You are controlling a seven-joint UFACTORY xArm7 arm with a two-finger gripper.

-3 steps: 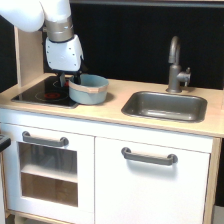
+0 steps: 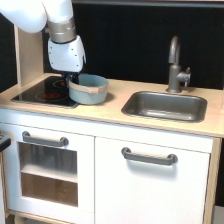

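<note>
A blue-grey pot (image 2: pixel 89 94) stands on the counter, at the right edge of the black stovetop (image 2: pixel 42 91). My white arm reaches down from the upper left. Its dark gripper (image 2: pixel 72 78) is at the pot's left rim, appearing to touch or overlap it. The fingers are small and dark against the stove, so whether they are open, or hold the rim, does not show. The pot looks upright.
Right of the pot is a metal sink (image 2: pixel 165 106) with a tall faucet (image 2: pixel 177 68) behind it. Bare wooden counter (image 2: pixel 119 92) lies between pot and sink. Below are cabinet doors with a metal handle (image 2: pixel 149 156).
My arm has shifted slightly to the right and down, over the pot's left side. The pot looks to be in nearly the same place.
</note>
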